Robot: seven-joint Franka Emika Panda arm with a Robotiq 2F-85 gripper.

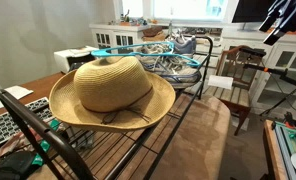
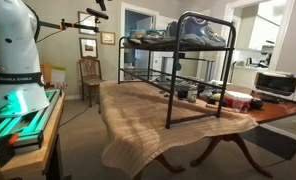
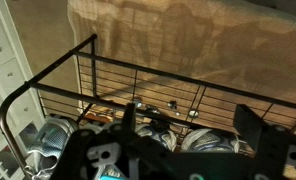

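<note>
My gripper is open in the wrist view, its two dark fingers spread wide with nothing held between them. It hangs above a black wire shoe rack point(image 3: 163, 72). Several grey sneakers rest on the rack, among them one shoe point(image 3: 53, 140) at the lower left and another shoe point(image 3: 210, 141) partly hidden by the fingers. In exterior view 1, a straw hat point(image 1: 113, 85) sits on the near end of the rack, with a blue item point(image 1: 138, 47) just behind its crown. Dark gripper parts show at that view's upper right, apart from the hat and shoes.
Brown paper or cloth point(image 2: 138, 130) covers the table around the rack. A keyboard point(image 1: 2, 127) lies at the left of exterior view 1. A wooden chair point(image 2: 90, 76) stands beyond the table. Bare covered surface lies beside the rack.
</note>
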